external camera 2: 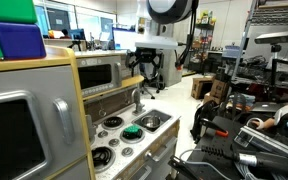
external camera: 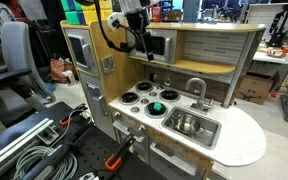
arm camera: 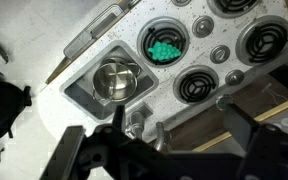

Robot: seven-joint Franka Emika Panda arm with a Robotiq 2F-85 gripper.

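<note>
My gripper (external camera: 160, 50) hangs in the air in front of the microwave, high over the toy kitchen's counter. Its dark fingers stand wide apart in the wrist view (arm camera: 172, 115), and the gap holds nothing. A green object (arm camera: 164, 50) rests on one of the stove's burners, well below the gripper. In the sink basin (arm camera: 80, 92) sits a metal pot (arm camera: 115, 80), appearing empty. The faucet (external camera: 202, 92) rises behind the sink.
A shelf (external camera: 204, 67) runs above the counter beside the microwave (external camera: 164, 46). Several black burners surround the green object. The white counter (external camera: 242, 140) right of the sink is bare. A tall cabinet (external camera 2: 34, 120) closes off the stove side.
</note>
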